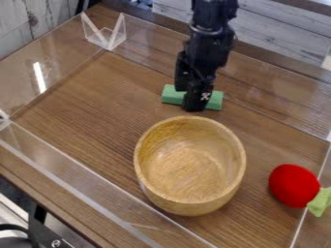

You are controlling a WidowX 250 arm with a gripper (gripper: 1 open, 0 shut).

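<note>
My gripper (198,96), black and open, reaches down from the top of the view to a green rectangular block (173,94) lying on the wooden table (77,126) just behind a large tan bowl (189,167). Its fingertips are over the block's middle and partly hide it; whether they touch it I cannot tell.
A red round object (292,184) with a green piece lies at the front right. A clear wire or plastic holder (104,31) stands at the back left. The left and middle back of the table are mostly clear.
</note>
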